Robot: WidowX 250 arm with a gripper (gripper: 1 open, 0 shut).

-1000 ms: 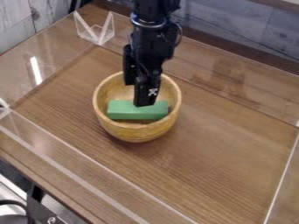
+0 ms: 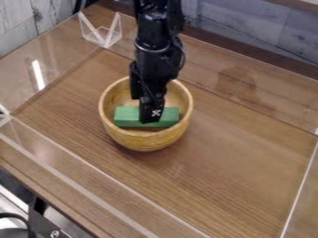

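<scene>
A yellow bowl (image 2: 145, 138) stands near the middle of the wooden table, holding a green block (image 2: 128, 117) that lies across its bottom. My black gripper (image 2: 152, 110) reaches down into the bowl from above, its fingertips at the block's middle, partly over it. The fingers appear apart; whether they touch the block is hard to tell.
Bare table (image 2: 230, 167) fills the right and front. A clear plastic object (image 2: 102, 26) stands at the back left, near the wall. A cable lies beyond the table's edge at the lower left.
My gripper has moved down into the bowl, lower onto the green block. The bowl and block look unmoved.
</scene>
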